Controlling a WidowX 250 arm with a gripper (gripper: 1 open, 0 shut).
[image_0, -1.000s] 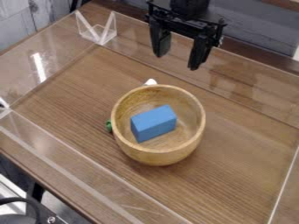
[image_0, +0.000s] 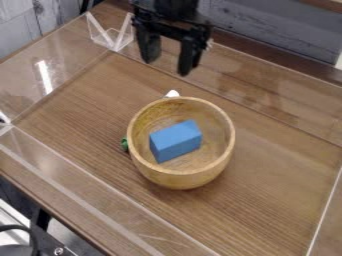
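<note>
A round tan bowl (image_0: 181, 170) sits in the middle of the wooden table, holding a blue block (image_0: 175, 141). My dark gripper (image_0: 168, 58) is at the top of the view, above and behind the bowl, blurred; it is open. A small white piece (image_0: 173, 95) lies just behind the bowl, and a small green object (image_0: 126, 145) by its left side.
A clear plastic object at the far left edge is partly in view. A black cable (image_0: 16, 232) lies at the bottom left. The table's right side and front are clear.
My gripper has moved left and back, away from the right of the bowl. The bowl and blue block have not visibly moved.
</note>
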